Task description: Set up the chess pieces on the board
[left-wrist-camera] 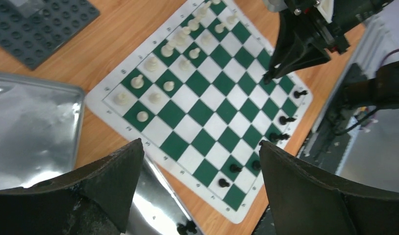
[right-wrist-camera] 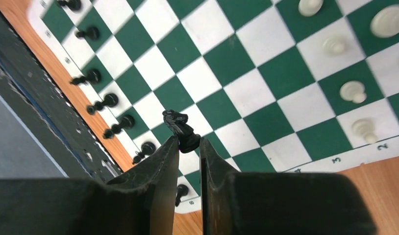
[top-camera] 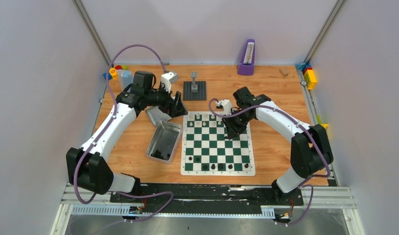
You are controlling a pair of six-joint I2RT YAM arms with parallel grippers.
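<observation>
The green-and-white chessboard (top-camera: 207, 147) carries white pieces (left-wrist-camera: 168, 85) along its far side and black pieces (right-wrist-camera: 109, 100) along the near side. A black piece (right-wrist-camera: 183, 132) is held at the fingertips of my right gripper, above the board's right part. My left gripper hangs open, nothing between its fingers, by the board's far left corner. In the top view the right gripper hides part of the board.
A metal container (top-camera: 163, 137) with a few black pieces stands left of the board. Behind are a grey brick plate (top-camera: 200, 93) and a purple metronome (top-camera: 245, 68). The wood right of the board is bare.
</observation>
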